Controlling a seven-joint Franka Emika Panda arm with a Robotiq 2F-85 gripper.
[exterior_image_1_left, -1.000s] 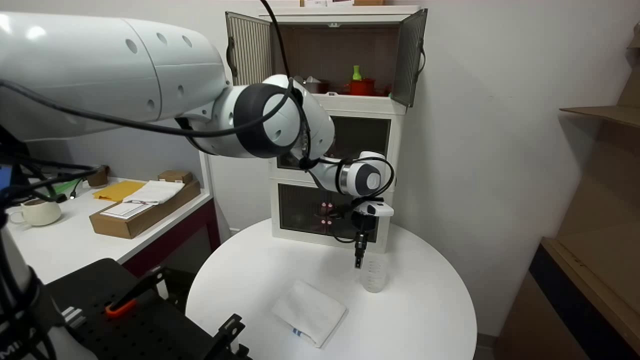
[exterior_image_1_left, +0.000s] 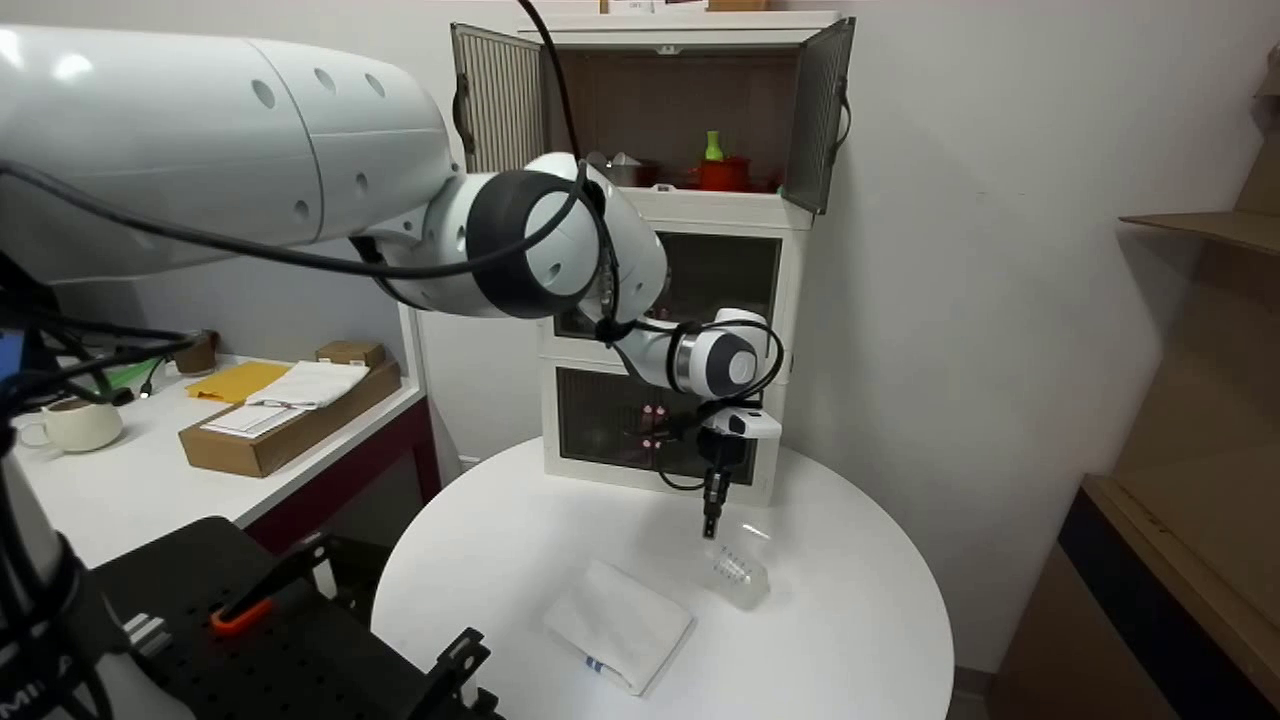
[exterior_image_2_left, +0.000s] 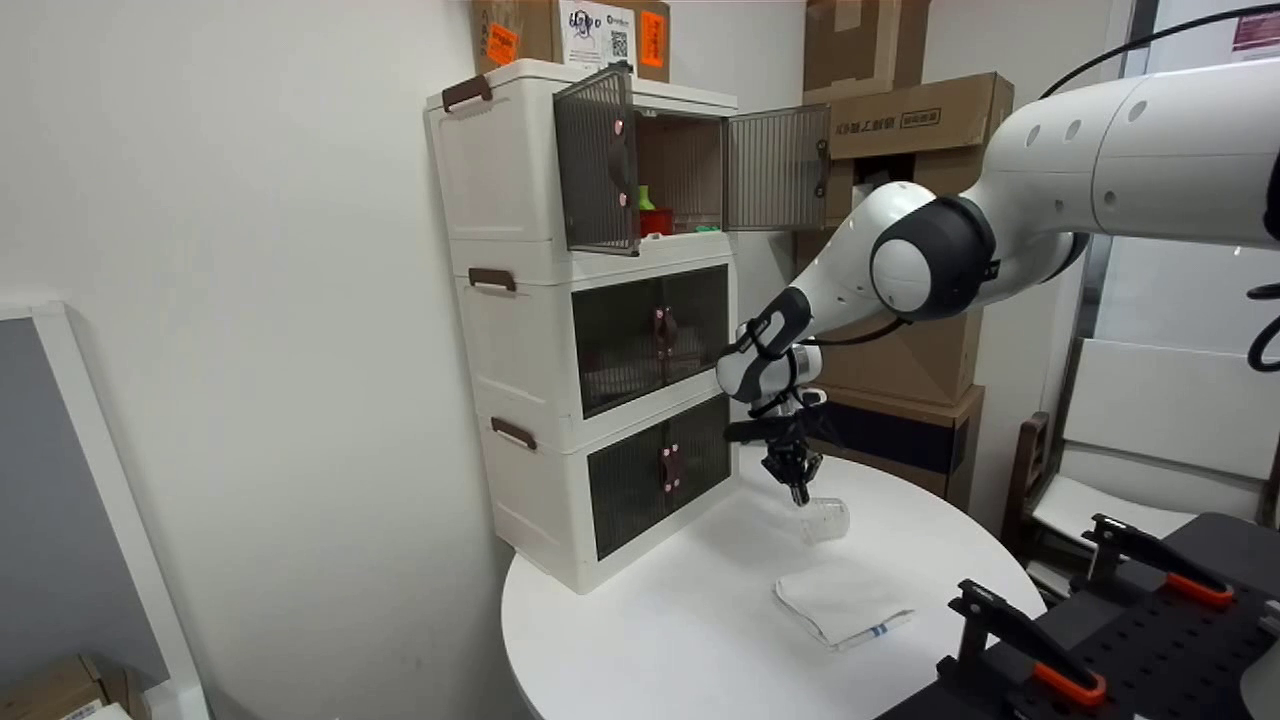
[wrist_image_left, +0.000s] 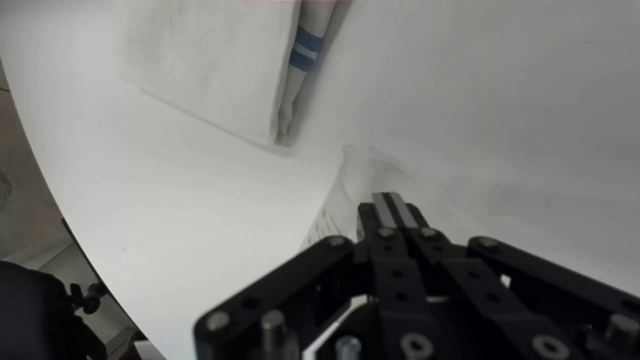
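Note:
A clear plastic cup with printed markings (exterior_image_1_left: 734, 576) lies tipped over on the white round table, just below and to the right of the fingertips in exterior view 1. In exterior view 2 the cup (exterior_image_2_left: 825, 520) is on its side right by the gripper tip (exterior_image_2_left: 800, 494). My gripper is shut, its pads side by side with only a thin dark line between them and no cup wall there. In the wrist view the cup (wrist_image_left: 354, 180) shows faintly behind and beside the fingers, which hide much of it. Whether they touch it, I cannot tell.
A folded white towel with blue stripes (exterior_image_1_left: 618, 624) lies on the table (exterior_image_1_left: 840, 624) in front of the cup. Behind stands a stacked cabinet (exterior_image_1_left: 576, 473), its top doors open. The table's right side is clear. Black clamps (exterior_image_1_left: 450, 678) are at the front left.
The cup stood upright about a second ago and now lies over on its side. The arm has barely shifted.

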